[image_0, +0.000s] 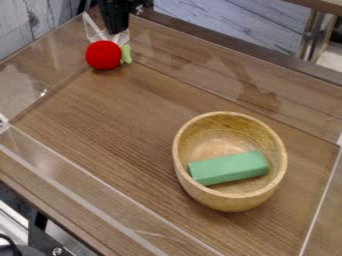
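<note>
A red round object (104, 56) rests at the upper left of the wooden table, with a pale green item (124, 52) beside it. Above them, at the top edge, is my dark gripper (115, 22), shut, with nothing seen between its fingers. A wooden bowl (230, 200) at the lower right holds a green block (229, 168).
The middle of the table (147, 120) and its right back are clear. A wall borders the far left corner, and a metal frame stands beyond the back right edge.
</note>
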